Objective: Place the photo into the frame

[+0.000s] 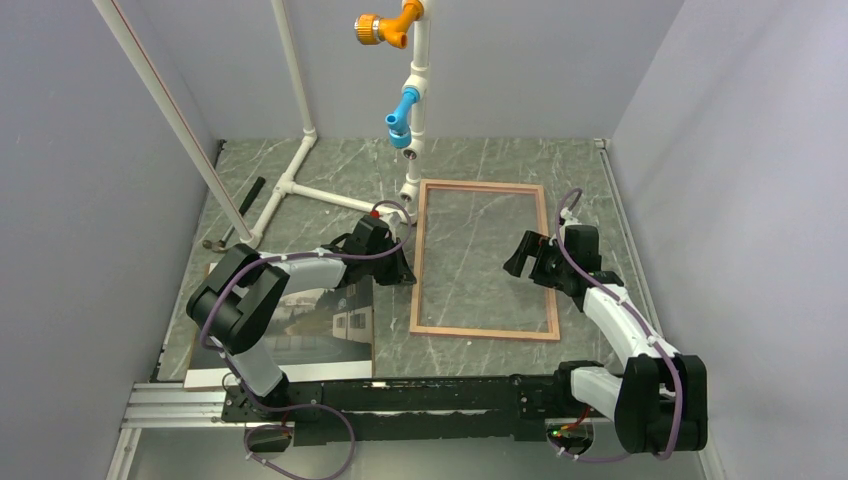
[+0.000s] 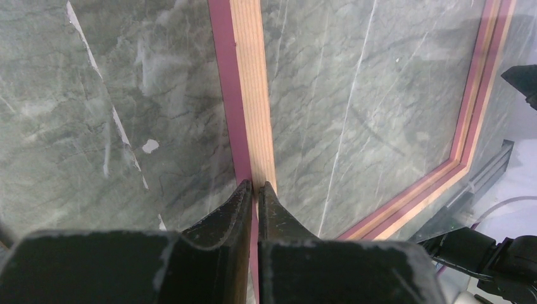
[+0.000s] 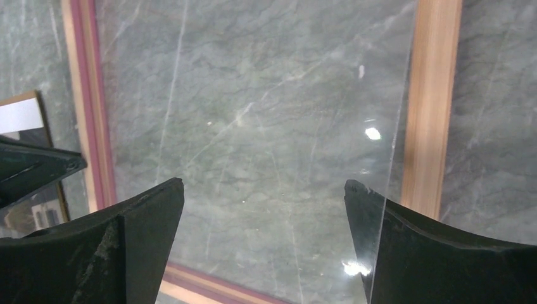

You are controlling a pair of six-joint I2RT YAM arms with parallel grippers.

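Note:
The wooden frame [image 1: 486, 333] lies flat on the grey marbled surface. At its left rail [image 2: 256, 114], my left gripper is shut on the wood, with the rail running between its fingertips. My right gripper [image 1: 527, 267] stands open above the inner side of the right rail [image 3: 430, 107]. A clear sheet [image 3: 372, 133] shows by its glints and a pale edge line crossing the right finger; whether the finger touches it is unclear. Left of the frame, the photo [image 1: 335, 350] lies under my left arm, partly hidden.
White pipes [image 1: 335, 199] run behind the left arm, one upright standing at the frame's top left corner. A dark-handled tool [image 1: 253, 195] lies at the far left. Bare surface extends behind the frame.

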